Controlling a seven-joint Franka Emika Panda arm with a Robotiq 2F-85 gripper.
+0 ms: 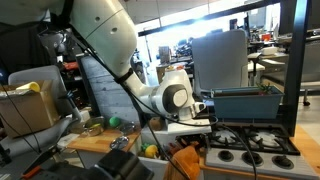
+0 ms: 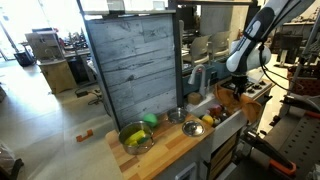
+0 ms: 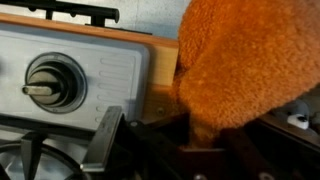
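An orange cloth (image 3: 250, 65) fills the upper right of the wrist view. Its lower end narrows into the dark gripper, which looks shut on it, though cloth and shadow hide much of the fingertips. In exterior view 1 the gripper (image 1: 203, 133) is low over the counter just left of the stove, and the cloth (image 1: 186, 159) hangs down beside and below it. From the other side, in exterior view 2, the cloth (image 2: 249, 104) shows as an orange patch under the white arm (image 2: 244, 60).
A stove (image 1: 252, 148) with knobs along its front adjoins the gripper on the right; one knob (image 3: 55, 84) is close in the wrist view. Behind it is a blue-green box (image 1: 249, 105). Left along the counter are a metal pot (image 2: 137, 135) and several small items.
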